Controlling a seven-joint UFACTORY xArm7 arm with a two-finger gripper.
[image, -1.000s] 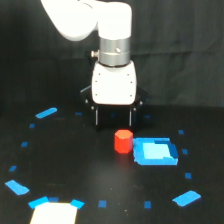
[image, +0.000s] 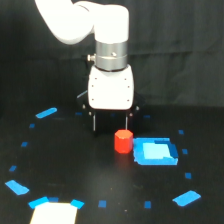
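A red block (image: 123, 141), six-sided in outline, is on the black table near the middle of the camera view. My white arm comes down from the top, and its gripper (image: 112, 120) is behind and slightly left of the block in the image. The dark fingers are hard to make out against the background, but they look spread apart with nothing visible between them. Just right of the block is a blue-edged square (image: 171, 159) with a pale middle; the block looks close to its left edge, and I cannot tell whether they touch.
Blue tape strips mark the table: one strip (image: 46, 113) at the back left, another (image: 17, 187) at the front left, a third (image: 186, 198) at the front right. A pale, blue-edged piece (image: 54, 213) is cut off by the bottom edge. Small blue marks dot the otherwise bare table.
My gripper has moved slightly lower and a little left in the image. The red block and the blue-edged square have not visibly moved.
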